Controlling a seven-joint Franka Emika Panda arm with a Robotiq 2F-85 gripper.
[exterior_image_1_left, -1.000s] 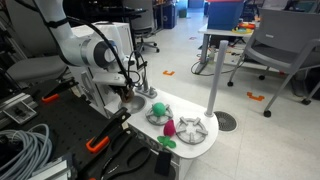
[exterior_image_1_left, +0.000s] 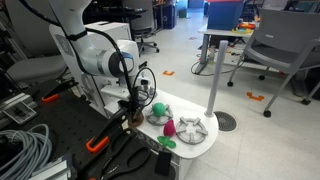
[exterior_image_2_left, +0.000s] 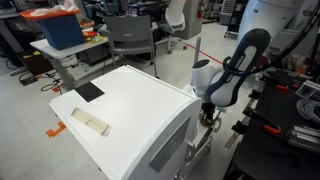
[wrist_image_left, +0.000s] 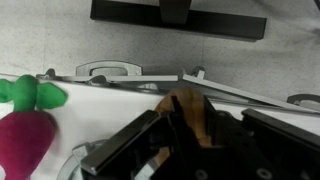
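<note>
A brown, rounded object (wrist_image_left: 190, 106) sits between the fingers of my gripper (exterior_image_1_left: 132, 114), which is shut on it; the dark fingers hide much of its shape. The wrist view has it over the edge of the white tabletop, and I cannot tell whether it touches anything below. In exterior view 2 the gripper (exterior_image_2_left: 207, 121) is small and partly hidden beside the raised white panel.
A red plush vegetable (wrist_image_left: 25, 140) with green leaves lies on the white table (exterior_image_1_left: 190, 147). Nearby are a green ball (exterior_image_1_left: 158, 109) and round metal pieces (exterior_image_1_left: 190, 130). A white post (exterior_image_1_left: 217, 75) rises behind. Cables (exterior_image_1_left: 30, 155) lie on the dark surface.
My gripper has moved down and toward the table's front edge in exterior view 1, carrying the brown object. The metal piece by the arm is now more covered by it.
</note>
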